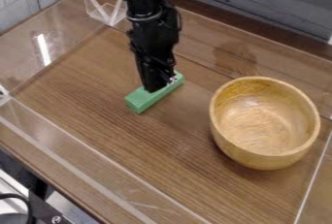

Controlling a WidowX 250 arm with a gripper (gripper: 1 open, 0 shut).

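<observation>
A black robot arm reaches down from the top of the view, its gripper [157,79] low over a green rectangular block [149,98] lying on the wooden tabletop. The fingertips are at the block's far part and partly cover it. The gripper looks shut; whether they touch the block I cannot tell.
A large tan bowl [263,121] stands to the right of the block. Clear plastic pieces sit at the table's left and upper-left edges. A black cable [16,197] lies at the lower left. The front and left of the tabletop [130,165] are otherwise clear.
</observation>
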